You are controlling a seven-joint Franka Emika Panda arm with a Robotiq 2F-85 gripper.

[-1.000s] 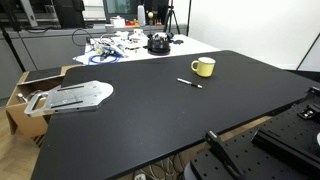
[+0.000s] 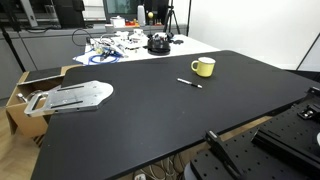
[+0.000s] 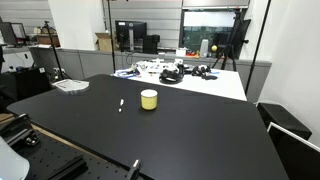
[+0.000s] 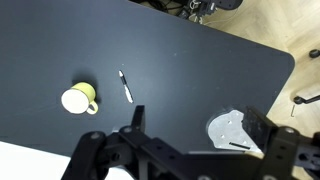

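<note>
A yellow mug (image 2: 204,67) stands upright on the dark table, white inside, and shows again in exterior view 2. Near it lies a slim marker (image 2: 189,83), white with a dark end. From above, the wrist view has the mug (image 4: 80,98) at the left and the marker (image 4: 125,86) just right of it. My gripper is high over the table, its fingers spread wide and nothing visible between them. Neither exterior view shows it.
A pale flat plate-like piece (image 2: 73,97) lies at the table's left end in exterior view 1, beside a wooden box (image 2: 26,119). Cables and gear (image 2: 120,42) clutter a white surface behind. The middle of the dark table (image 2: 150,115) is bare.
</note>
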